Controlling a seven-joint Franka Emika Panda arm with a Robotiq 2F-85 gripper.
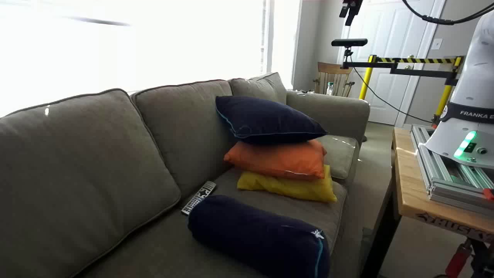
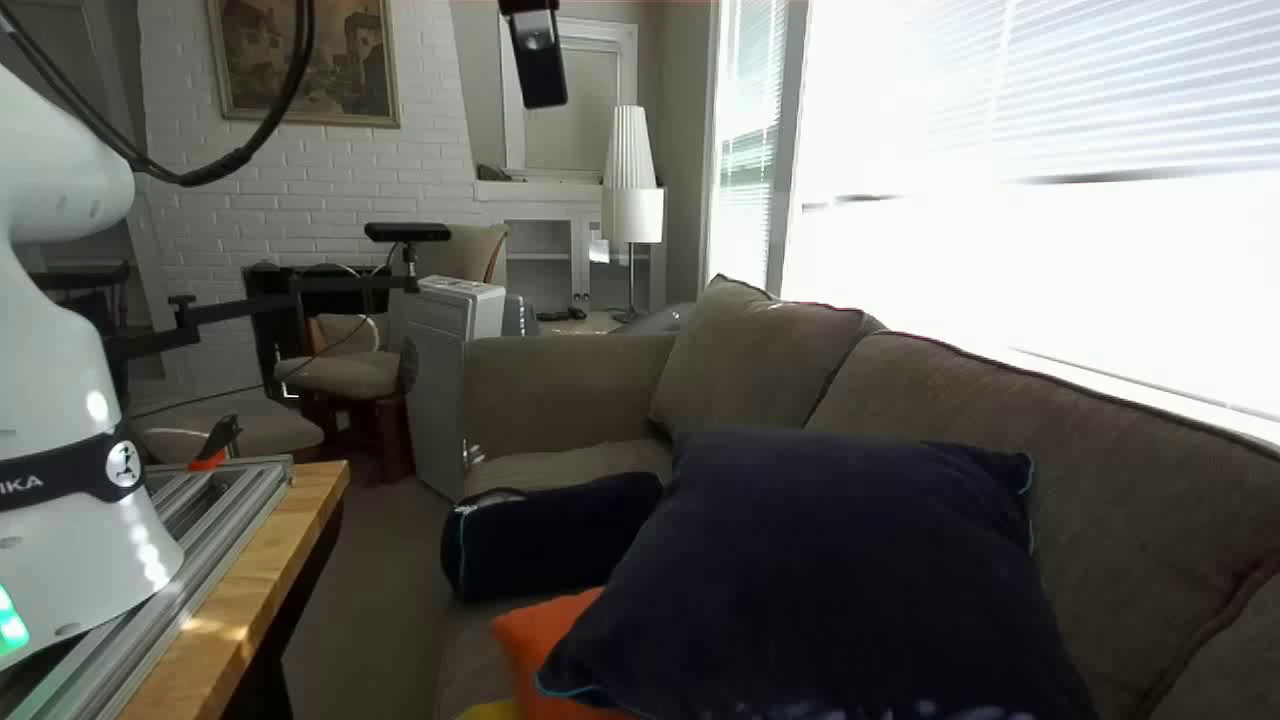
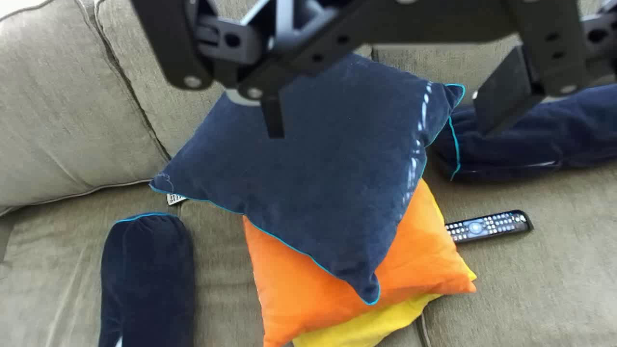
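My gripper stands open above the couch, its two fingers wide apart and nothing between them. Beneath it, a large navy pillow [image 3: 324, 167] with turquoise piping tops a stack. Under that lies an orange pillow [image 3: 431, 248], and a yellow pillow [image 3: 370, 326] forms the bottom. In exterior view 1 the same stack shows navy [image 1: 271, 120], orange [image 1: 280, 160] and yellow [image 1: 289, 186], clear of the gripper [image 1: 349, 14] at the top edge. A navy bolster [image 1: 259, 236] lies apart from the stack.
A silver remote [image 1: 199, 198] lies beside the bolster. A black remote [image 3: 489, 225] pokes out by the stack, near another navy pillow [image 3: 520, 136]. The couch backrest [image 2: 1116, 444] rises behind. A camera on a stand [image 1: 349, 42] and a wooden table [image 1: 440, 194] flank the couch.
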